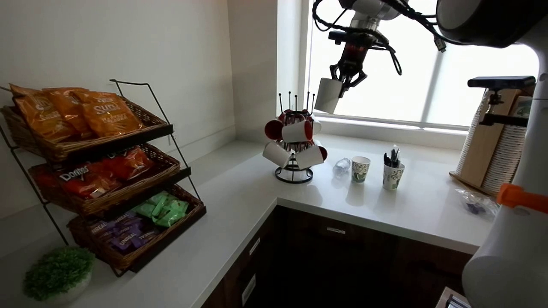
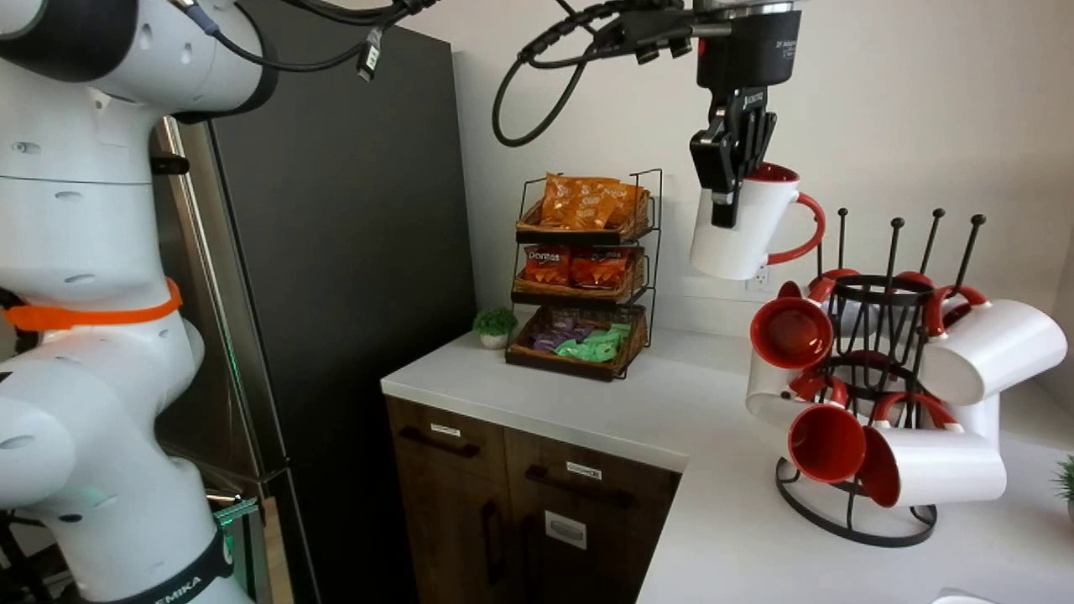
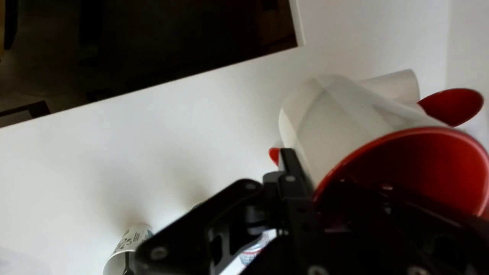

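Note:
A white mug with a red inside and red handle (image 2: 716,236) hangs in the air, my gripper (image 2: 732,191) shut on its wall near the rim. It tilts slightly in exterior view 1, where the mug (image 1: 329,96) is up and to the right of a black mug rack (image 1: 293,177). Exterior view 2 shows its red handle pointing toward the rack's posts. In the wrist view the held mug (image 3: 339,119) fills the right side, its red mouth facing the camera. Several white-and-red mugs (image 2: 951,466) hang on the rack; its thin upper posts look bare.
Patterned paper cups (image 1: 360,172) and a cup of black cutlery (image 1: 393,177) stand right of the rack, beside clear plastic (image 1: 341,167). A snack rack (image 1: 169,128) and a plant (image 1: 59,272) are at the left. The counter between is clear.

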